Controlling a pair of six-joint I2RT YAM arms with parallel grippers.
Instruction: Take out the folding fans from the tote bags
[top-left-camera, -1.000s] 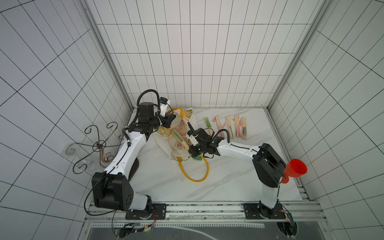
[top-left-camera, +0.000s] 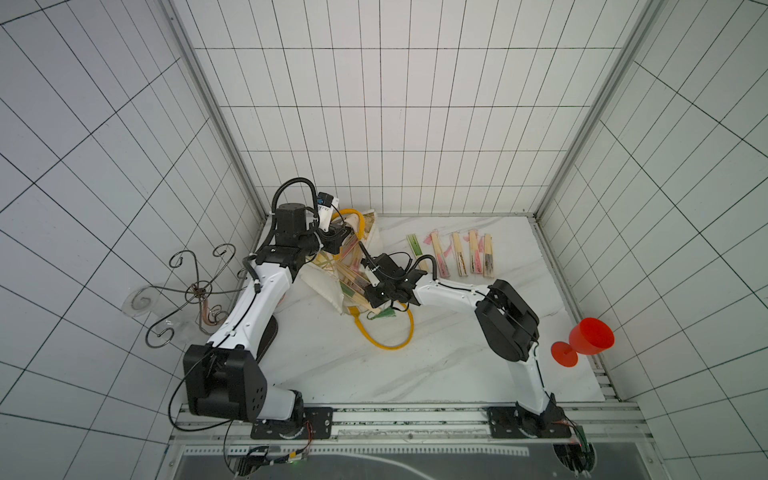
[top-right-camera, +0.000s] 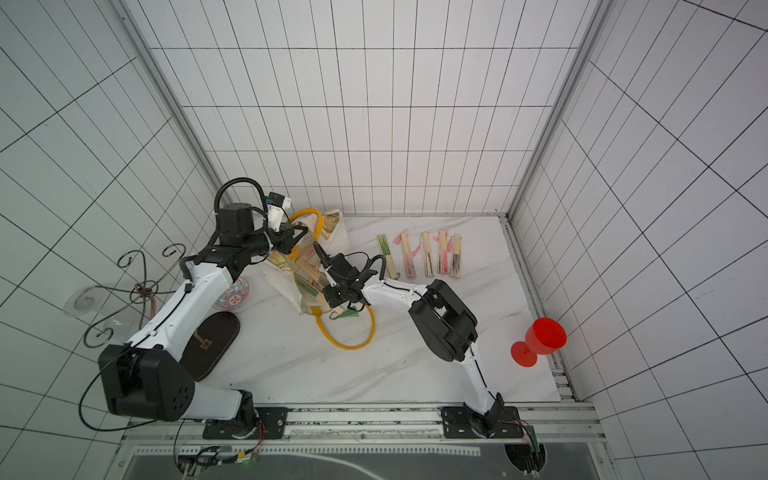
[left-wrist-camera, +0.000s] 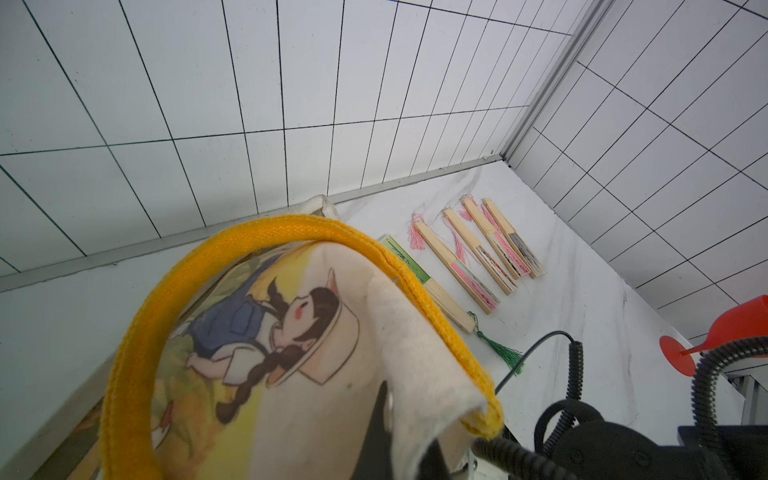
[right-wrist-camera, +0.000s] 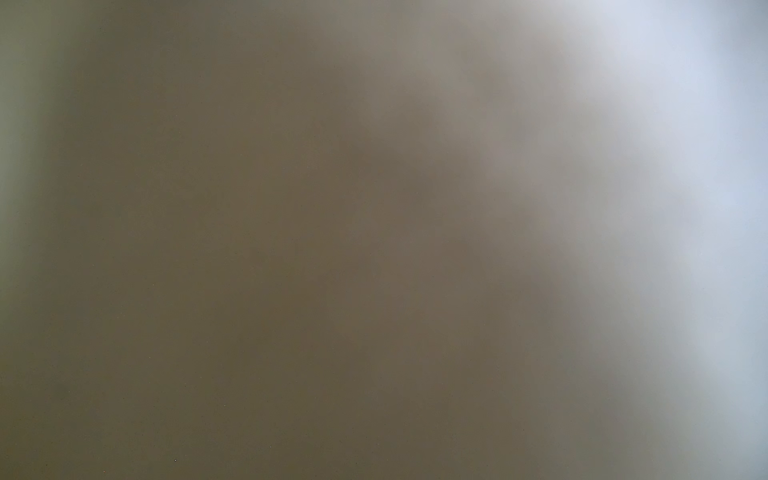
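The cream tote bag (top-left-camera: 319, 285) with yellow handles lies at the left back of the table, its mouth facing front right. Several folding fans (top-right-camera: 317, 274) show inside. My left gripper is shut on a fold of the bag's cloth by the yellow handle. At the bag's mouth is my right gripper (top-left-camera: 373, 296), low over the fans; it is too small to tell whether it is open or shut, and the right wrist view is only a brown blur. A green tassel (top-left-camera: 385, 313) lies beneath it. Several removed-looking fans (left-wrist-camera: 457, 268) lie in a row right of the bag.
At the right edge a red goblet (top-left-camera: 590, 336) stands upright. A scrolled metal stand (top-left-camera: 197, 294) with a dark base (top-right-camera: 209, 344) is at the left, near my left arm. The table's front middle is clear.
My right gripper has moved left and slightly in at the bag's mouth. The bag's front part and lower handle have shifted a little left and back. The left arm has hardly moved.
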